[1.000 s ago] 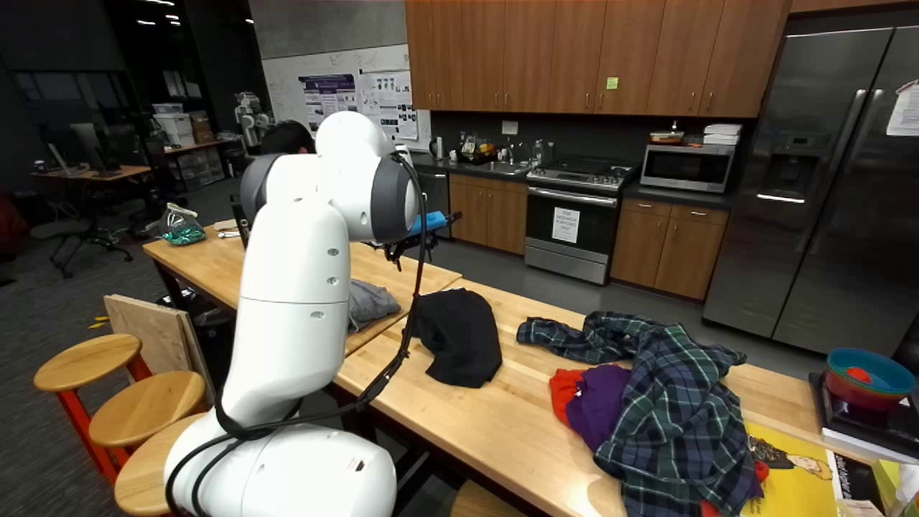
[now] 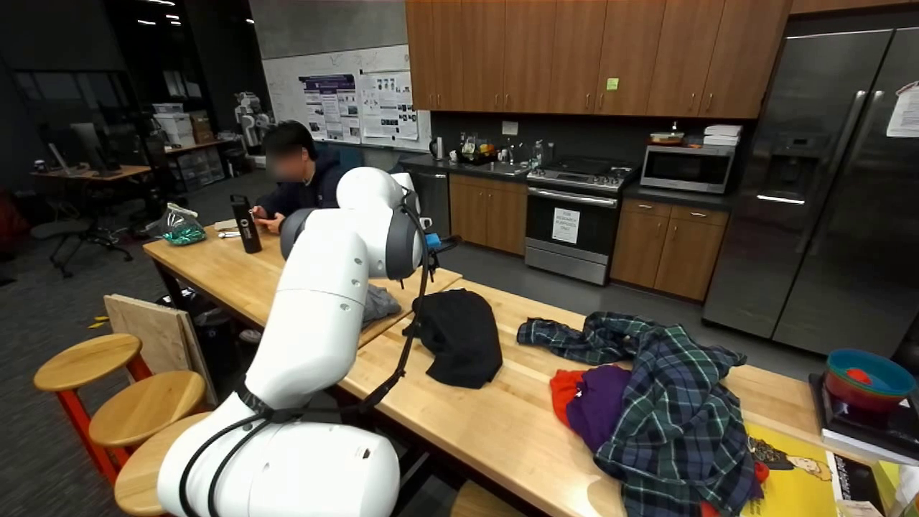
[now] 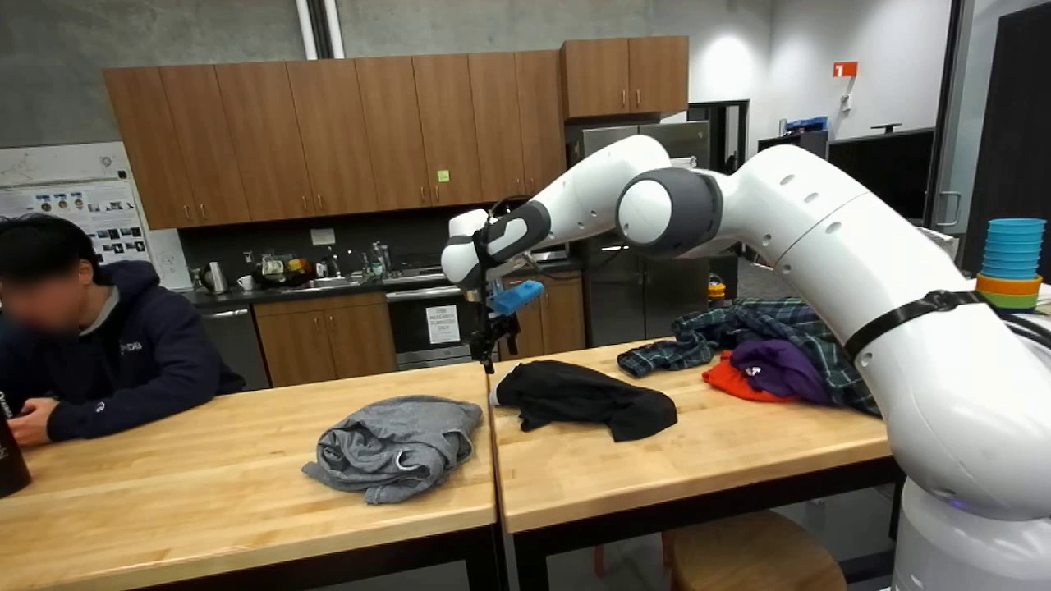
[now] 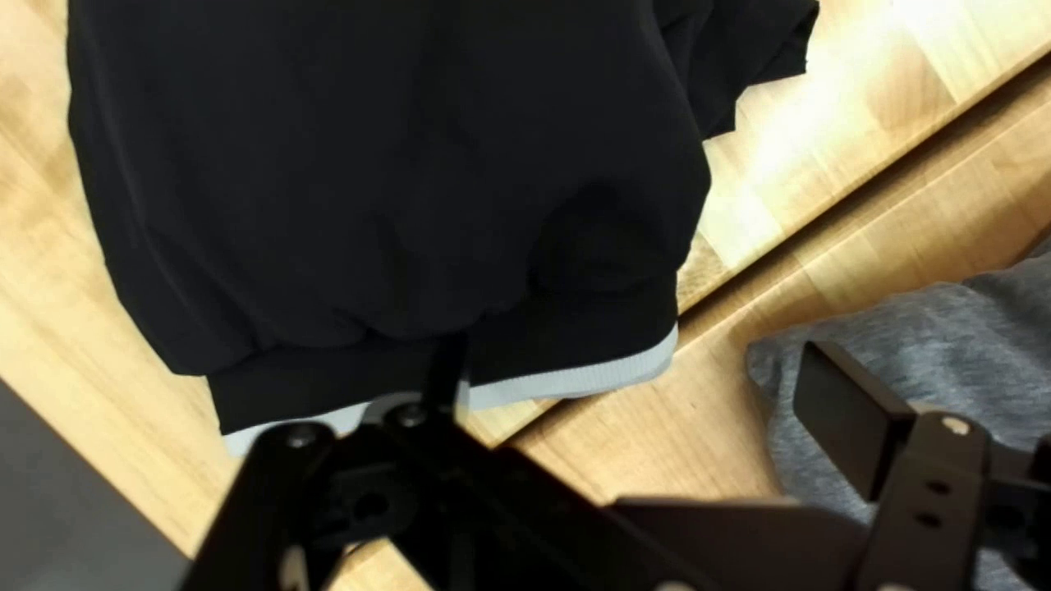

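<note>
A black garment (image 3: 583,396) with a pale hem lies bunched beside the seam between the two wooden tables. Across that seam is a crumpled grey garment (image 3: 399,445). My gripper (image 3: 500,356) is near the black garment's hem end, fingers pointing down. In the wrist view the gripper is open, nothing held between its widely spaced fingers. One dark finger (image 4: 448,379) overlaps the black garment's hem (image 4: 581,379); the other appears over the grey garment (image 4: 911,340). Whether either finger touches cloth cannot be told.
A green plaid shirt (image 2: 680,388) covers part of a purple cloth (image 2: 599,405) and a red cloth (image 2: 564,392) farther along the table. A seated person (image 3: 108,335) leans on the other table, near a black bottle (image 2: 245,225). Wood between the black garment and plaid shirt is bare.
My arm has lowered, bringing the gripper down toward the black garment's end. The seated person, mostly hidden behind the arm before, now shows. The garments lie as before.
</note>
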